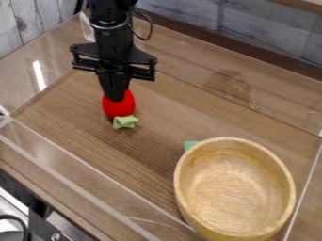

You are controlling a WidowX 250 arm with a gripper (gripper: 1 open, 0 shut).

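Observation:
My black gripper (116, 81) hangs above a round red object (119, 105) on the wooden table, its tip at or just over the top of it; whether they touch is unclear. Whether the gripper is open or shut is hard to see. A small pale green piece (124, 122) lies against the lower side of the red object.
A large tan oval bowl (235, 191) fills the lower right, with a small green piece (190, 145) at its upper left. The middle and back right of the table (227, 85) are clear. A black cable runs at the lower left.

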